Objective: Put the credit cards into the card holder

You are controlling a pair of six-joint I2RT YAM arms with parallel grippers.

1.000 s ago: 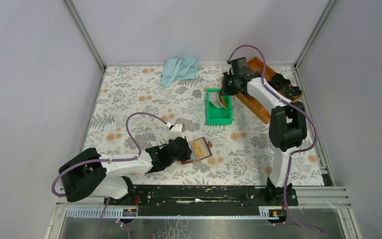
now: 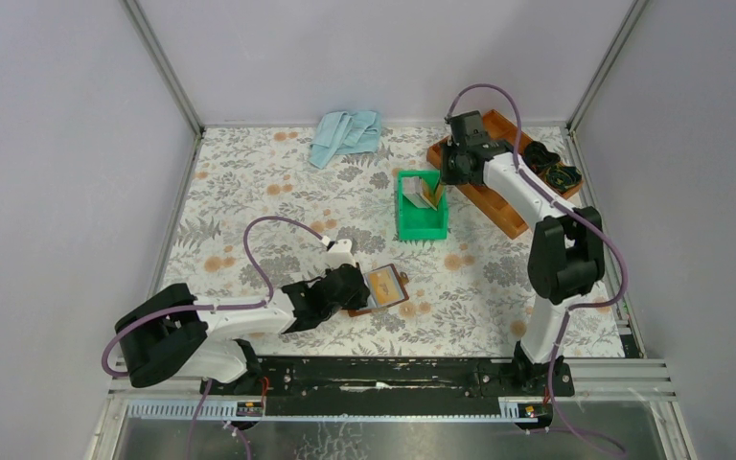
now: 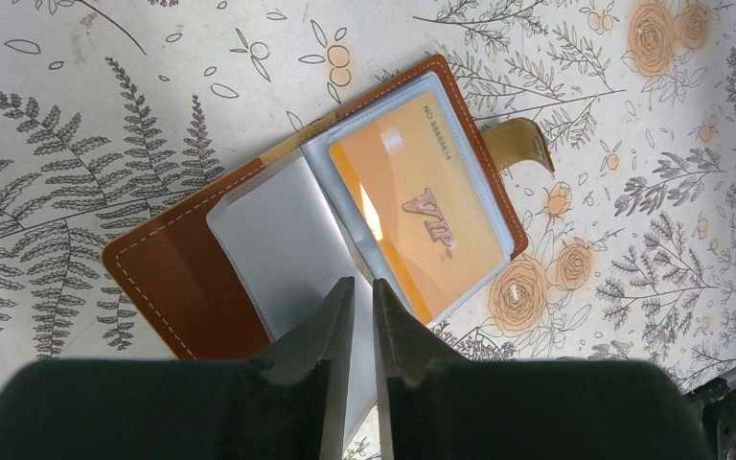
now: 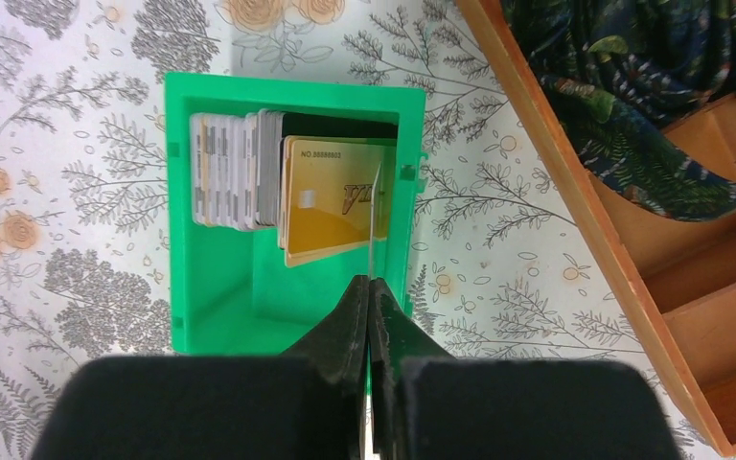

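Observation:
My right gripper is shut on a credit card (image 4: 374, 225), which shows nearly edge-on ahead of the fingertips. It hangs over the right side of the green box (image 4: 180, 278). Inside stand gold cards (image 4: 326, 211) and a packed row of pale cards (image 4: 230, 172). The brown card holder (image 3: 187, 273) lies spread on the table, a gold VIP card (image 3: 431, 192) in its right-hand clear sleeve. Over the clear pages (image 3: 292, 240), my left gripper is slightly open with a narrow gap; whether a page lies between its fingers is hidden.
A wooden tray (image 2: 498, 206) holding dark cloth (image 4: 642, 105) stands close to the green box, on its right. At the back lies a blue cloth (image 2: 345, 136). Flowered table is clear between box and holder.
My right gripper has shifted right and pulled its card away from the other gold cards.

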